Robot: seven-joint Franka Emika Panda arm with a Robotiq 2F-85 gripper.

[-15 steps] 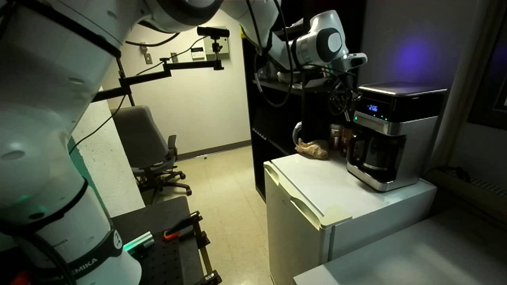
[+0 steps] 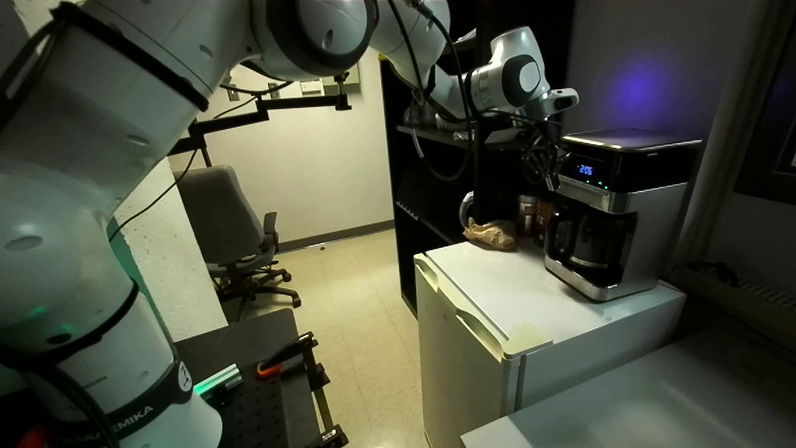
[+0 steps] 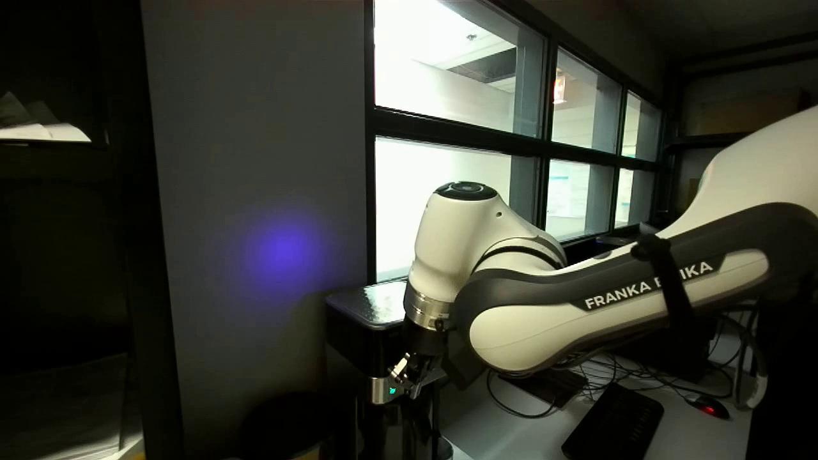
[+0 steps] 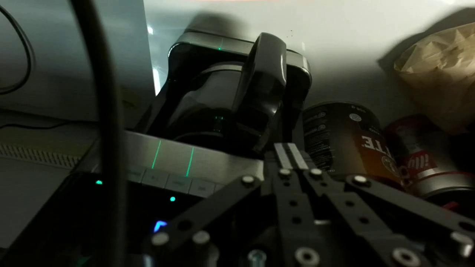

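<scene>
My gripper is shut, its two fingertips side by side with nothing showing between them. In exterior view 1 the gripper (image 2: 552, 182) overlaps the left end of the coffee maker's front panel (image 2: 589, 191). The coffee maker (image 2: 657, 224) is black and silver, with a lit blue display and green lights. From the wrist, the fingertips appear by the end of its silver button strip (image 4: 196, 155), near the black carafe handle (image 4: 265, 84). Whether they touch the machine I cannot tell. Exterior view 2 shows the gripper (image 3: 406, 383) before the machine's silver front.
The coffee maker stands on a white fridge (image 2: 485, 284). Beside it are an orange-brown can (image 4: 351, 142), a red and silver can (image 4: 427, 155) and a crumpled paper bag (image 4: 445, 66). A dark shelf (image 2: 418, 186) rises behind. A cable (image 4: 109, 133) crosses the wrist view.
My gripper has shifted slightly right, toward the coffee maker, and now hides the leftmost green light on its panel. The arm's upper links have also moved right and down.
</scene>
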